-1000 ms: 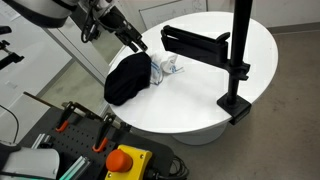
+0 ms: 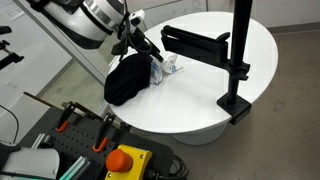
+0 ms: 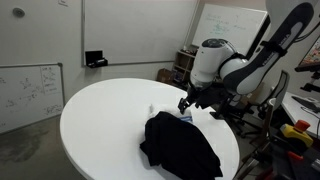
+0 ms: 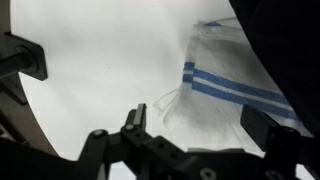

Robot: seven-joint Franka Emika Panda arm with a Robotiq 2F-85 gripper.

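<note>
A white cloth with blue stripes (image 4: 222, 90) lies crumpled on the round white table, its fringed edge toward the middle of the wrist view. A black cloth (image 3: 180, 148) is heaped beside it and covers part of it; its dark edge shows at the upper right of the wrist view. My gripper stands open above the striped cloth, fingers apart, nothing held between them. In exterior view 2 the gripper (image 3: 190, 106) hangs just behind the black heap. Much of the striped cloth (image 2: 164, 68) is hidden by the black one and by my arm.
The white table (image 3: 105, 120) is bare away from the cloths. A black stand (image 2: 235, 95) with a horizontal bar rises at the table's edge. A red emergency button (image 2: 119, 160) sits on a yellow box in front.
My gripper has moved down and to the right in exterior view 1, coming closer over the striped cloth. Both cloths lie as before.
</note>
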